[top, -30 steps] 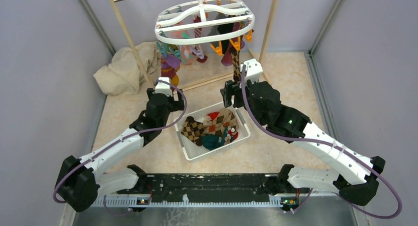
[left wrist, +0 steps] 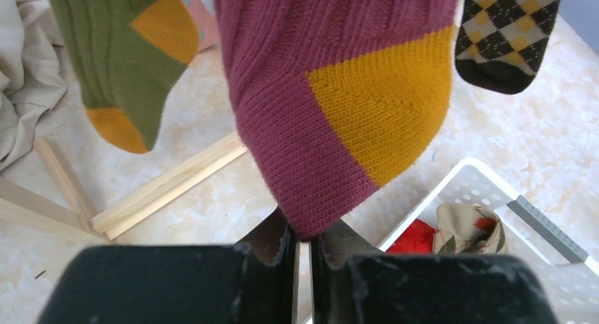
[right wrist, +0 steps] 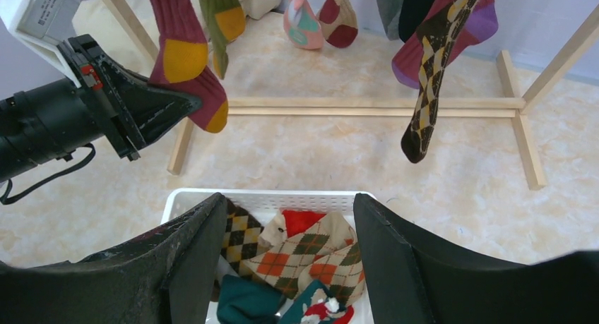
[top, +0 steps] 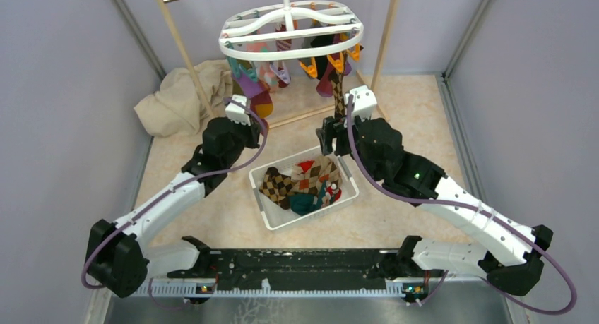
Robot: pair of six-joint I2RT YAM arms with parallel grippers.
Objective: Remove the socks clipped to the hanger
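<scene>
A white oval hanger [top: 290,34] with coloured clips holds hanging socks. My left gripper is shut on a purple sock with a mustard heel [left wrist: 297,126], pinching its lower tip. An olive sock [left wrist: 120,70] and an argyle sock [left wrist: 508,34] hang beside it in the left wrist view. My right gripper stands open above the basket, below a long dark argyle sock [right wrist: 429,98], with nothing visibly between its fingers.
A white basket [top: 267,222] holding loose socks sits between the arms. A wooden stand [right wrist: 374,102] surrounds the hanger. Beige cloth [top: 169,105] lies at back left; walls close in both sides.
My left gripper has moved up and slightly right to the hanging socks and has shut on the purple sock. The hanger has shifted slightly left. The right arm is nearly unchanged.
</scene>
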